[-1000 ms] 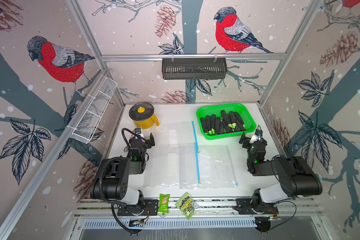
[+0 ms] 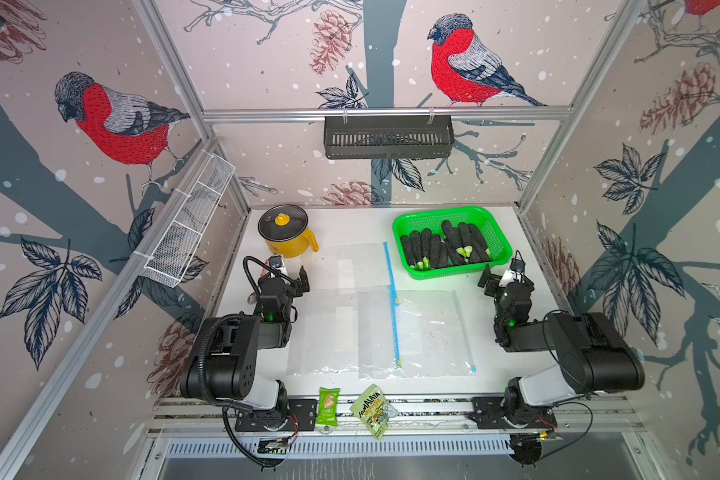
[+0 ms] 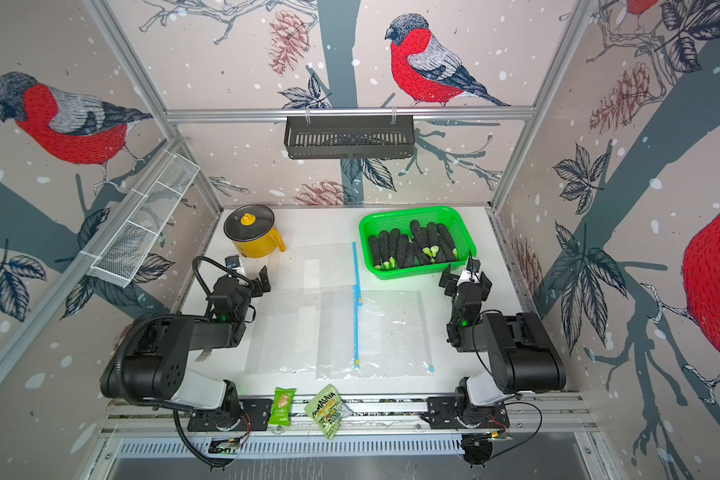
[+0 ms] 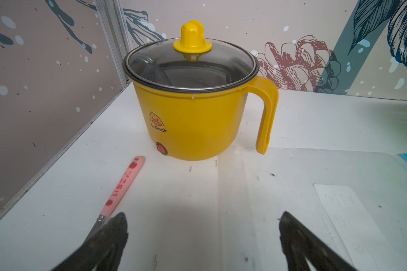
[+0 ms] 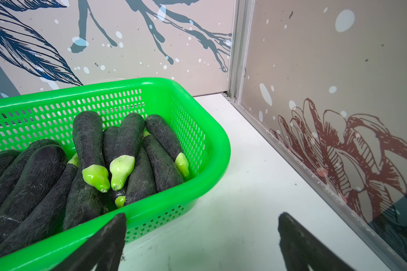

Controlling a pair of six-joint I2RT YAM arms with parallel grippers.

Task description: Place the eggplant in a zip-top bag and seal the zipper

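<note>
Dark eggplants [image 5: 45, 176] with pale green stem ends lie piled in a green basket [image 5: 203, 180] at the back right of the table. Several clear zip bags [image 2: 432, 328] lie flat and overlapping across the table's middle, their blue zipper strips [image 2: 395, 336] showing; no eggplant shows in them. My left gripper stands open and empty, in front of the yellow pot and left of the bags. Just in front of the basket's right end, my right gripper is open too, nothing between its fingers.
A yellow lidded pot [image 4: 194, 117] stands at the back left, a pink-handled utensil [image 4: 122, 187] before it. Two green snack packets, one [image 2: 328, 406] beside the other [image 2: 373, 410], lie at the front edge. Table to the basket's right is bare.
</note>
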